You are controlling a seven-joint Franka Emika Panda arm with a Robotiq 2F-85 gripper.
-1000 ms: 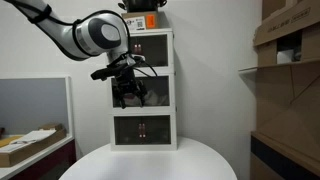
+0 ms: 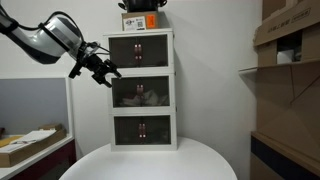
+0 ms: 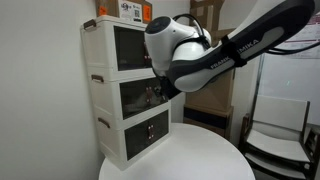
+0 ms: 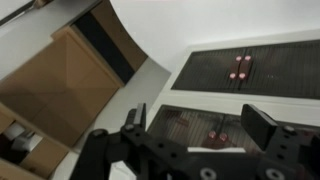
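Note:
A white cabinet of three stacked compartments with dark see-through doors stands at the back of the round table. Small red handles sit at the centre of the bottom doors, which look closed. Something pale shows behind the middle doors. My gripper hovers in front of the cabinet's left side, near the top and middle compartments. In the wrist view its black fingers are spread wide with nothing held between them, and the middle doors lie beyond, partly hidden by the gripper.
The round white table is otherwise bare. A box with dark things above it rests on the cabinet's top. Cardboard stands at the right, and an open box lies at the left. White folding chairs stand behind.
The arm has swung left and up in exterior view 1, away from the middle compartment, uncovering its doors. The cabinet has stayed where it was.

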